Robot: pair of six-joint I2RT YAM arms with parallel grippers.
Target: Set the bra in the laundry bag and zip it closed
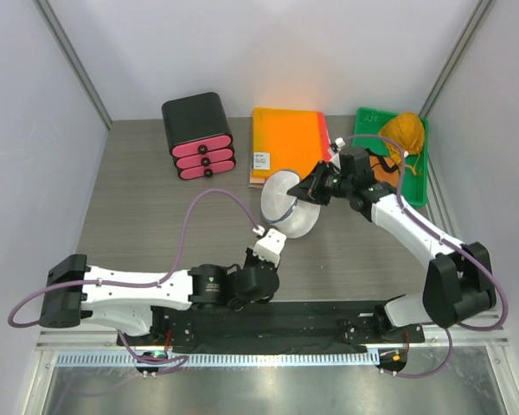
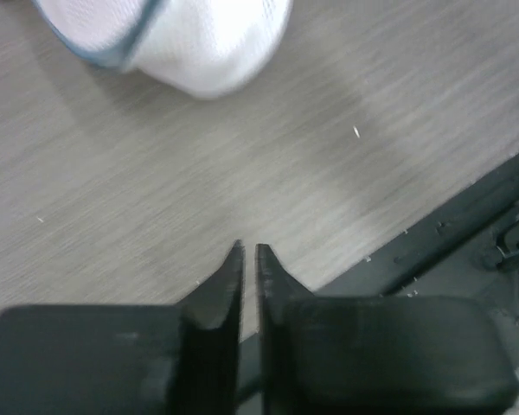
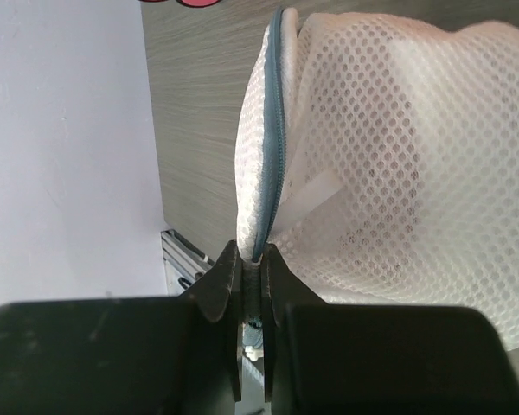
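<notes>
The white mesh laundry bag (image 1: 301, 218) hangs in the middle in the top view, with a blue-grey zipper (image 3: 272, 143) along its edge. My right gripper (image 1: 296, 188) is shut on the bag at one end of that zipper; the pinched edge runs between its fingers in the right wrist view. My left gripper is below the bag, its fingertips a narrow gap apart with nothing between them. In the left wrist view, the bag (image 2: 212, 43) shows at the top, clear of the left fingers. I cannot make out the bra in or around the bag.
Orange and red folders (image 1: 287, 143) lie at the back. Left of them stands a black box with pink drawers (image 1: 195, 130). A green tray (image 1: 366, 128) at the back right holds yellow and orange items, partly behind the right arm. The left tabletop is clear.
</notes>
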